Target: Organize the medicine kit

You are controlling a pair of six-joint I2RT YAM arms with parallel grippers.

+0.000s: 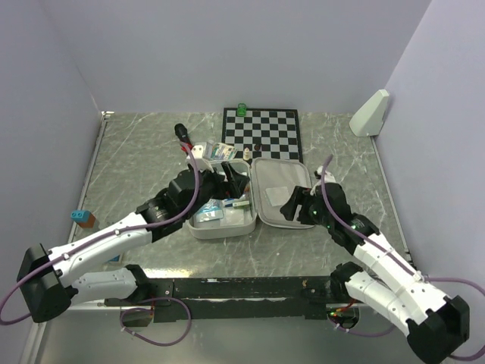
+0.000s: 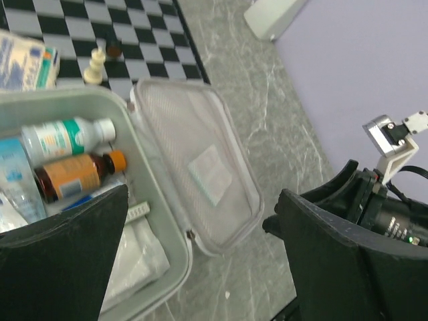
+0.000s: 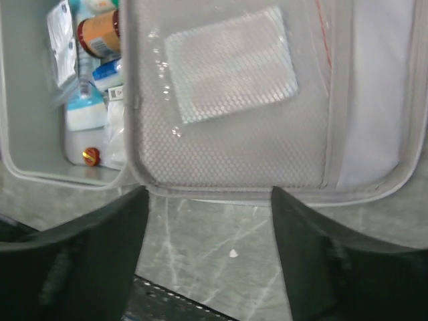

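Observation:
The grey medicine case (image 1: 223, 230) lies open on the counter, holding a white-green bottle (image 2: 60, 139), a brown bottle (image 2: 73, 176), pouches and small items. Its mesh lid (image 3: 234, 154) lies flat to the right, with a clear pouch (image 3: 231, 67) on it. My left gripper (image 1: 235, 182) hangs open over the case, nothing between its fingers. My right gripper (image 1: 294, 201) is over the lid's lower part, its fingers apart and empty, near the lid's front edge in the right wrist view.
A checkerboard (image 1: 276, 133) with small items on it lies behind the case. A white block (image 1: 370, 114) stands at the back right, boxes (image 1: 83, 218) at the far left. The walls bound the counter; bare counter lies in front of the case.

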